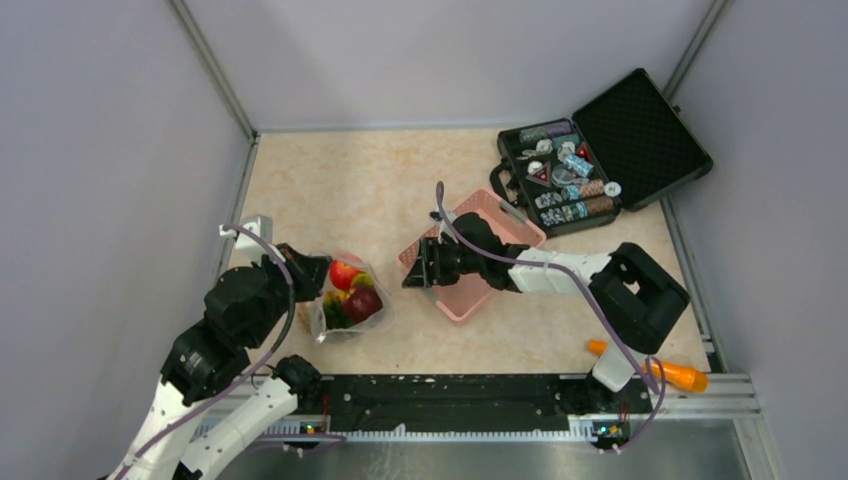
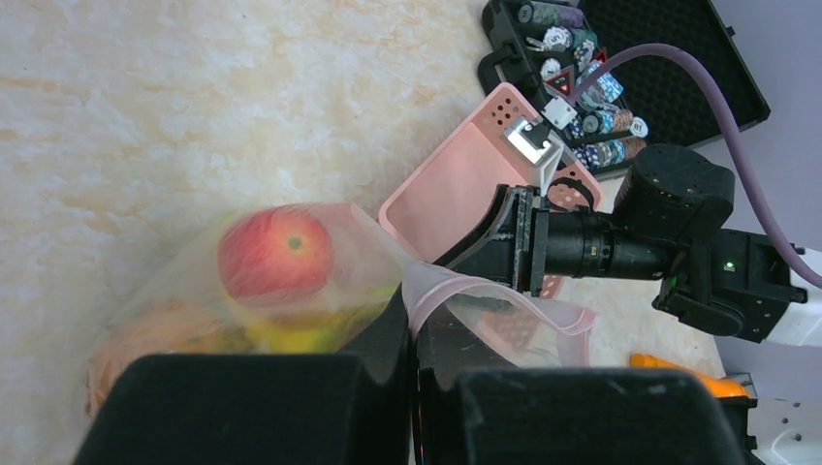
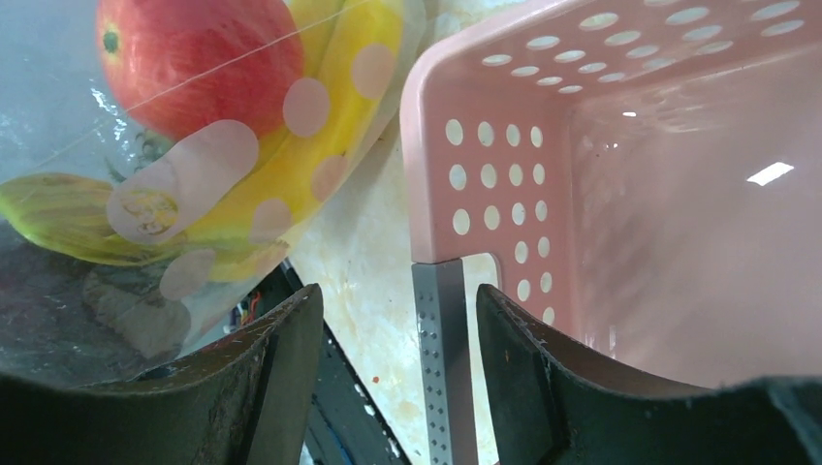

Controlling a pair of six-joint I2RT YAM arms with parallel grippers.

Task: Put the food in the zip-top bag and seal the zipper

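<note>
The clear zip bag (image 1: 350, 310) holds fruit and greens at the left front of the table, with a red apple (image 2: 274, 254) and yellow bananas (image 3: 291, 194) showing through it. My left gripper is shut on the bag's rim, which stands up at its fingertips. My right gripper is open over the near-left wall of the pink basket (image 1: 465, 300), fingers either side of its grey handle (image 3: 441, 358), just right of the bag.
An open black case (image 1: 640, 140) of small items is at the back right. An orange bottle (image 1: 678, 375) lies at the front right. The back left of the table is clear.
</note>
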